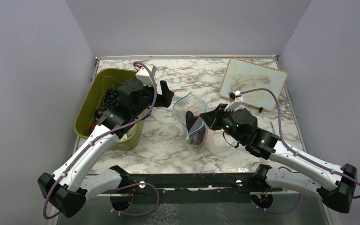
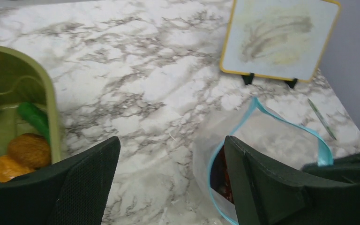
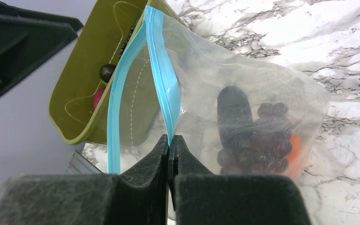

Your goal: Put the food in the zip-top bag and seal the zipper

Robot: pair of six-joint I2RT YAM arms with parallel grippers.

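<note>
The clear zip top bag (image 1: 190,133) with blue zipper (image 3: 161,79) stands mid-table, holding a long dark item (image 3: 232,108), red grapes (image 3: 276,147) and something orange (image 3: 294,146) seen through the plastic. My right gripper (image 1: 205,119) is shut on the bag's zipper edge, pinching it at its fingertips in the right wrist view. My left gripper (image 1: 164,96) stands open above and left of the bag, its fingers apart with nothing between them.
A green bin (image 1: 82,119) of produce is on the left, under the left arm. A whiteboard (image 1: 253,82) on stands is at back right, a pen (image 2: 319,117) beside it. The table behind the bag is clear.
</note>
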